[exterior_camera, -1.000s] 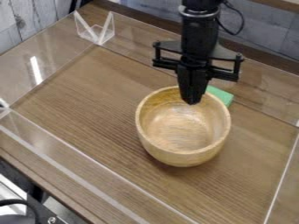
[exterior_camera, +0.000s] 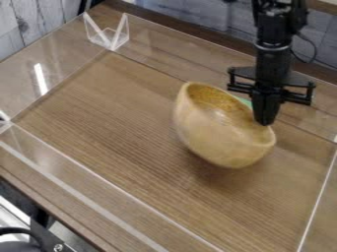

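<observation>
A pale wooden bowl is tipped on its side at the middle right, its opening turned toward the back right. My black gripper is just behind the bowl's right part, low over the table; whether it touches the bowl is unclear, and its fingertips are partly hard to make out. A green object is mostly hidden behind the bowl.
The wooden table is clear on the left and at the front. A clear plastic V-shaped stand is at the back left. The table's edges show at left and back right.
My gripper has moved right and down from above the bowl. The bowl has gone from upright to tilted, and the green object is now mostly covered by it.
</observation>
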